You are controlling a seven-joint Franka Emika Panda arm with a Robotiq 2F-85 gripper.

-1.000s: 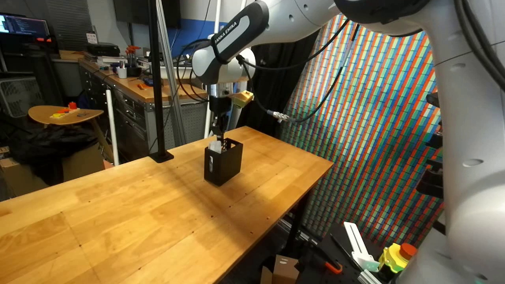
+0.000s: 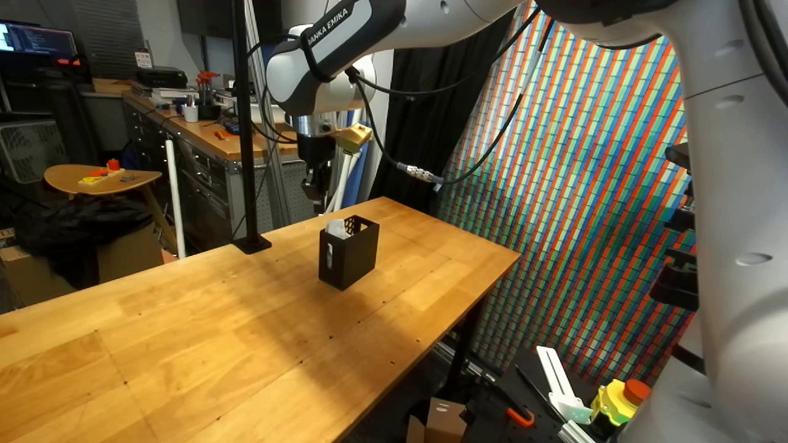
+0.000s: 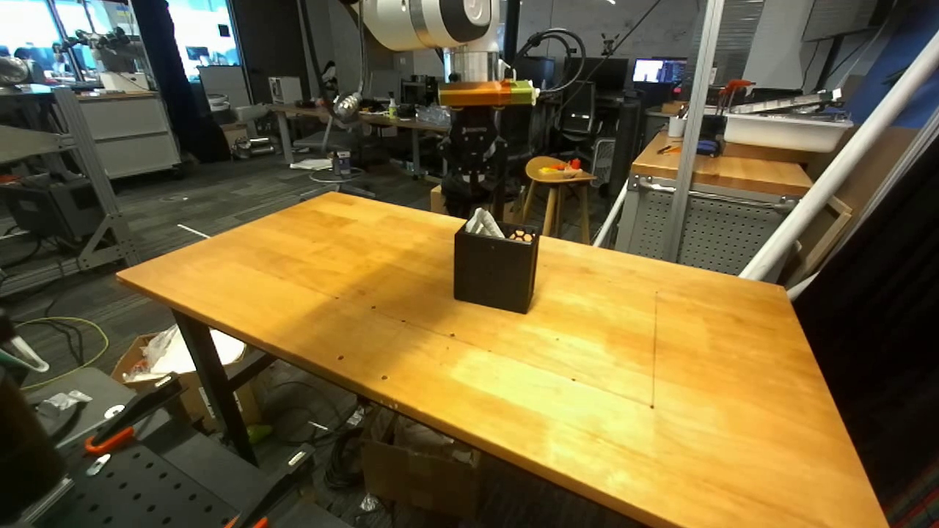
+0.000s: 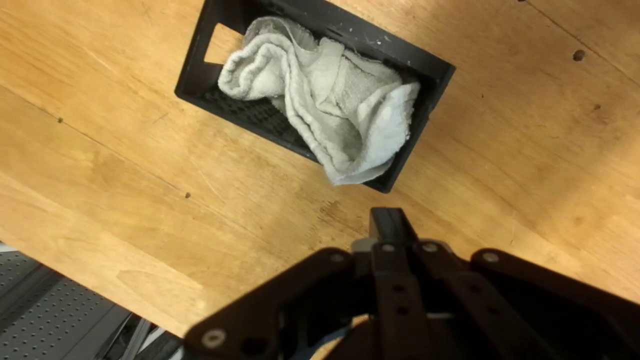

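A black open-topped box (image 2: 353, 258) stands upright on the wooden table, with holes cut in its walls. Stuffed inside it is a greyish-white cloth (image 4: 336, 96), folded and crumpled; one fold rises over the rim in the second exterior view. My gripper is shut with nothing showing between its fingertips. In the wrist view it lies outside the box, over bare wood beside one long wall. From the first exterior view, the gripper (image 2: 319, 207) hangs above rim height, behind the box and apart from it.
The wooden table (image 3: 290, 255) is clear around the box. A black post (image 2: 247, 147) rises from the table's back edge, left of the arm. Several cables hang along the arm.
The arm has risen and moved left and back in the first exterior view. My gripper was at the box's opening and is now clear of it. The box has stayed put.
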